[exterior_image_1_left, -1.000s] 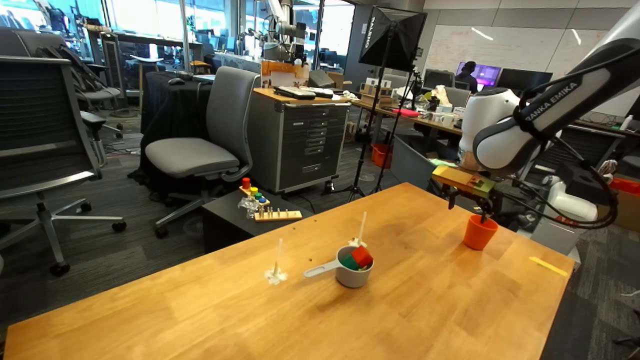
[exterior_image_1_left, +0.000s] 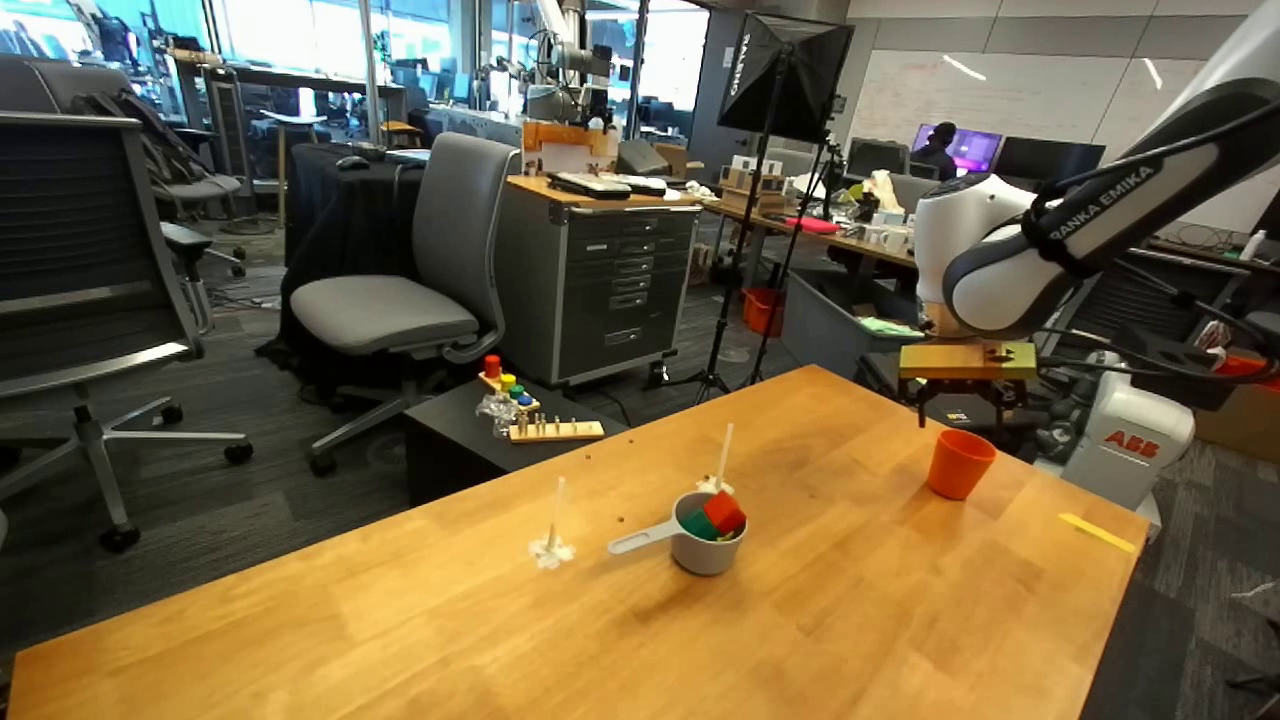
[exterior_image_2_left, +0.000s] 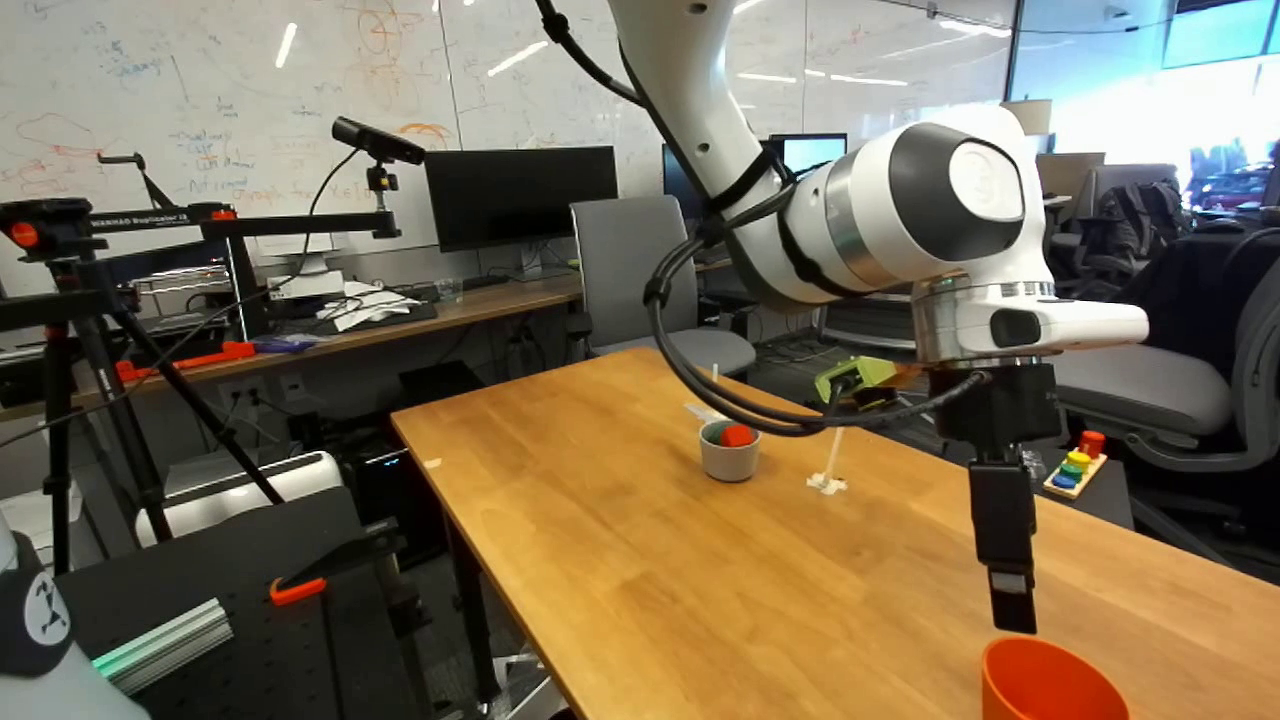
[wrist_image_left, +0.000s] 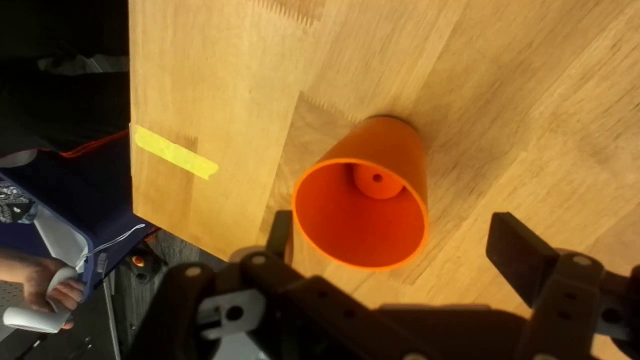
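Observation:
An orange cup (exterior_image_1_left: 961, 464) stands upright near the table's far right edge. From the wrist view I look down into that cup (wrist_image_left: 360, 210), which is empty apart from a small raised disc at its bottom. My gripper is open, its fingers spread wide to either side of the cup's mouth in that view, with nothing held. In exterior view 1 the gripper (exterior_image_1_left: 966, 414) hangs above the cup. One dark finger (exterior_image_2_left: 1008, 576) points down over the cup's rim in exterior view 2. A grey pot with a handle (exterior_image_1_left: 704, 553) holds a red block (exterior_image_1_left: 725, 512) and a green block (exterior_image_1_left: 699, 524).
Two thin upright sticks, the left stick (exterior_image_1_left: 555, 514) and the right stick (exterior_image_1_left: 725, 455), rise from the table near the pot. Yellow tape (exterior_image_1_left: 1096, 532) is stuck near the right edge. The table (exterior_image_1_left: 480, 624) is otherwise mostly clear.
The gripper has turned and levelled above the cup; one finger previously appeared over the cup's opening. The cup and pot have stayed in place.

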